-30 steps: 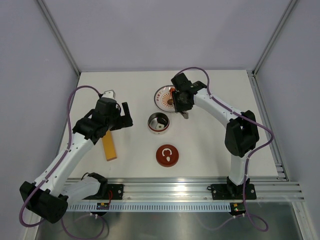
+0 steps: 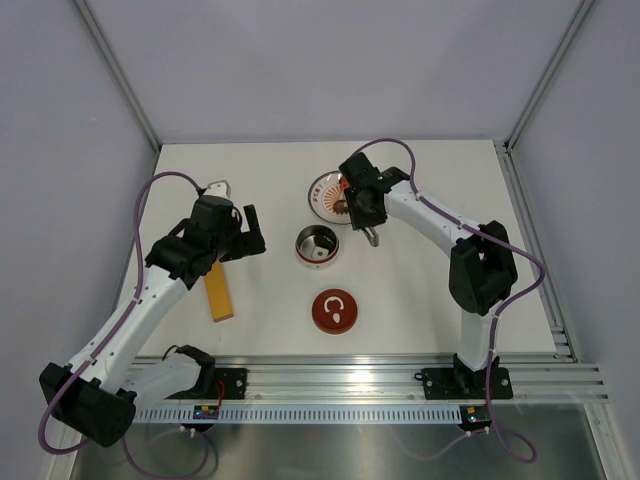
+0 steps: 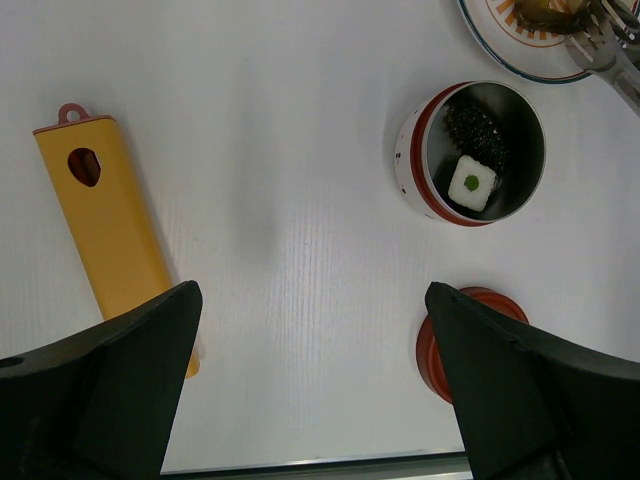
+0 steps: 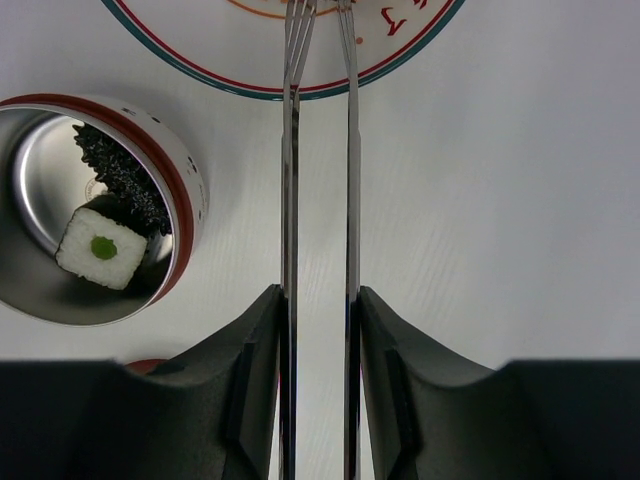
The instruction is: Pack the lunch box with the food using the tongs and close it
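Note:
The white lunch box [image 2: 318, 258] with a red band stands mid-table, holding dark nori and a rice piece [image 3: 471, 183] with a green dot. A patterned plate [image 2: 323, 188] lies behind it, with brown food [image 3: 540, 14] on it. My right gripper [image 2: 360, 225] is over the plate's near side; in the right wrist view the two long arms of a pair of metal tongs [image 4: 352, 200] run forward from its fingers, partly closed on them, tips over the plate. My left gripper [image 2: 243, 232] stands open and empty left of the box, above the table.
A brown lid [image 2: 334, 311] lies in front of the box. A yellow case [image 3: 105, 220] lies at the left, under the left arm. The right and back-left parts of the table are clear.
The right gripper has shifted slightly over the plate, and more of the tongs shows below it in the top view. The left arm and the objects on the table look unmoved.

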